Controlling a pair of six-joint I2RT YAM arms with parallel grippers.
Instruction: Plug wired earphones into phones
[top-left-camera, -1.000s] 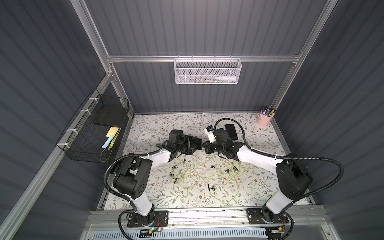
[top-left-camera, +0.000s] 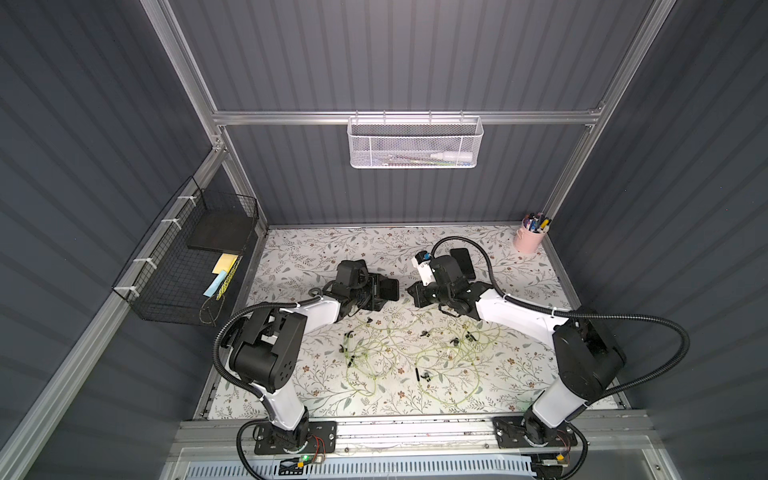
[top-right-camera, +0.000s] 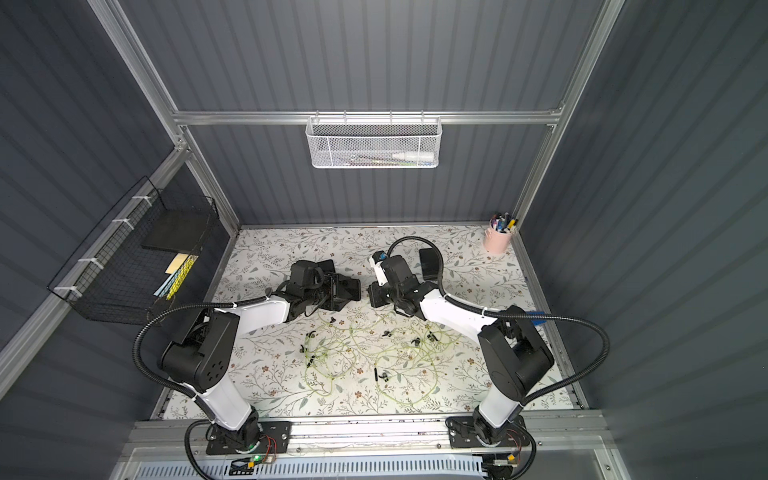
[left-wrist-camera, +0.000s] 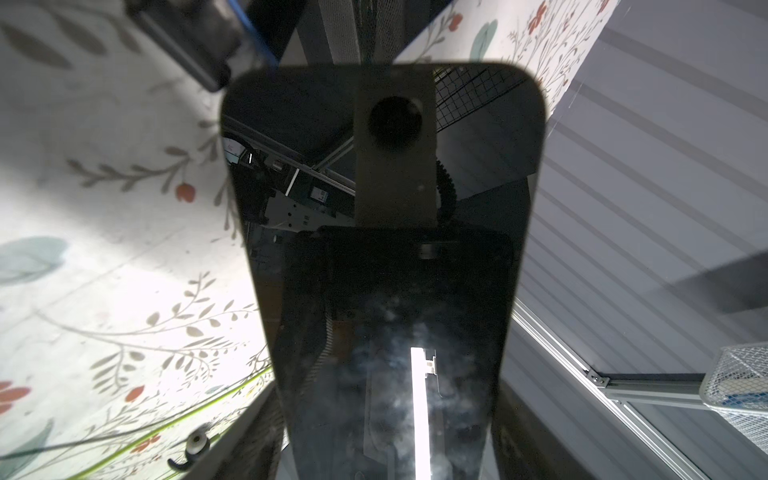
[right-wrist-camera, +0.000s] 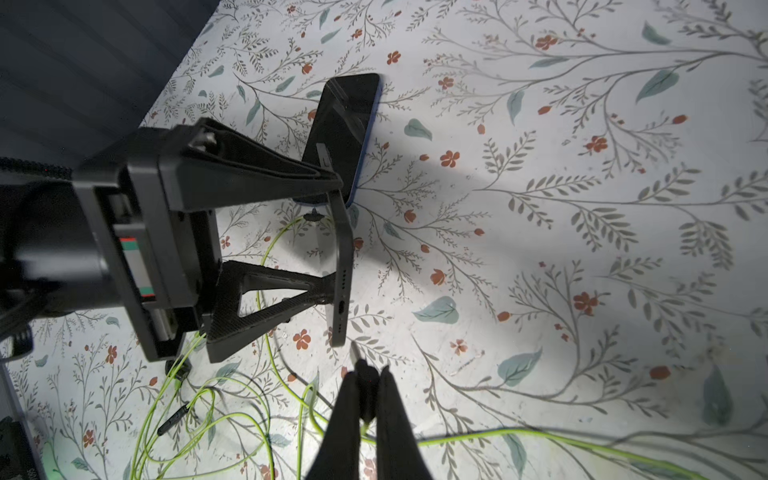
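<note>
My left gripper is shut on a black phone (left-wrist-camera: 384, 304), gripping it by its sides above the table. The phone stands edge-on in the right wrist view, its end with small openings facing my right gripper. That gripper is shut on a small black piece, seemingly an earphone plug (right-wrist-camera: 367, 377); most of it is hidden by the fingers. A clear gap separates plug and phone. Beyond them a second phone (right-wrist-camera: 344, 132) lies flat, with a black plug (right-wrist-camera: 313, 216) on a green cable at its near end.
Loose green earphone cables (top-left-camera: 372, 372) with several black earbuds spread across the front of the table. Behind my left gripper lies another dark phone (top-right-camera: 325, 265). A pink pen cup (top-left-camera: 528, 239) stands at the back right. The back middle is free.
My left gripper and its phone have shifted slightly left, and my right gripper slightly right, so the gap between them is a little wider.
</note>
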